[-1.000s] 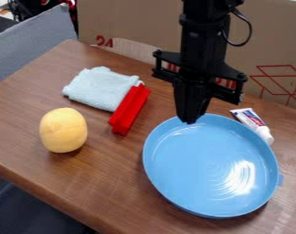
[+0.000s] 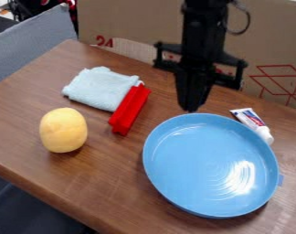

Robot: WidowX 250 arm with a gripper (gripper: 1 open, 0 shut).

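Observation:
My black gripper (image 2: 192, 100) hangs in the upper middle, above the wooden table just behind the blue plate (image 2: 209, 164), shut with nothing visible between its fingers. The plate fills the lower right of the table. A red rectangular object (image 2: 129, 111) lies to the plate's upper left, beside a folded pale blue cloth (image 2: 97, 88). A yellow round object (image 2: 63, 130) sits on the left. A white tube (image 2: 253, 125) with red and dark markings lies behind the plate on the right.
A cardboard box (image 2: 126, 27) with red print stands along the back. The table's front left edge (image 2: 41, 183) drops to a dark area. The wood at left is mostly clear.
The gripper has risen and moved slightly back from where it was over the plate's back rim. The objects on the table have not moved.

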